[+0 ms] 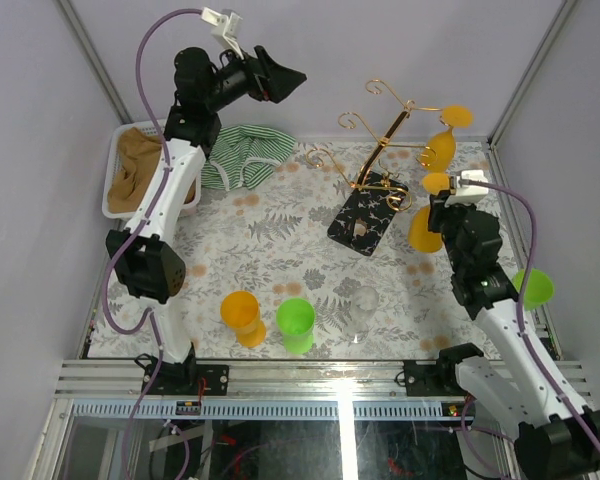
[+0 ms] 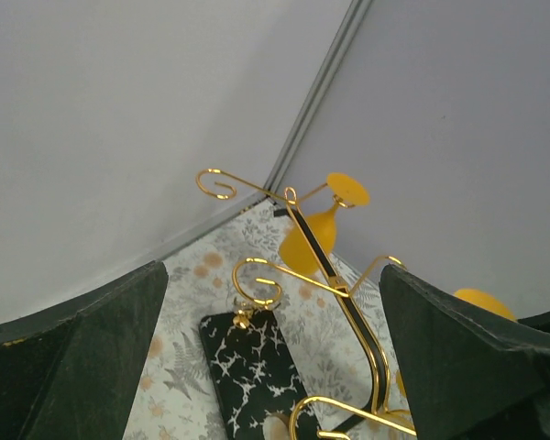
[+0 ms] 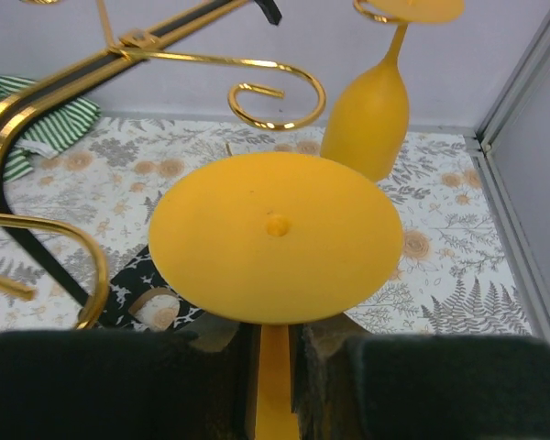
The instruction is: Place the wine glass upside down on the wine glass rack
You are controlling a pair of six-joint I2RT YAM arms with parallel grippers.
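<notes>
The gold wine glass rack (image 1: 375,150) stands on a black marbled board (image 1: 365,225), with a yellow glass (image 1: 440,150) hanging upside down at its back right arm. In the right wrist view a second yellow glass (image 3: 275,238) is base-up, its stem between the dark fingers of my right gripper (image 1: 445,195), just right of the rack's front hook; whether they grip it tightly is unclear. My left gripper (image 1: 275,75) is open and empty, high at the back left.
An orange glass (image 1: 242,315), a green glass (image 1: 296,325) and a clear glass (image 1: 362,310) stand along the front. A green cup (image 1: 535,290) is at the right. A basket (image 1: 120,200) and striped cloth (image 1: 245,150) lie back left.
</notes>
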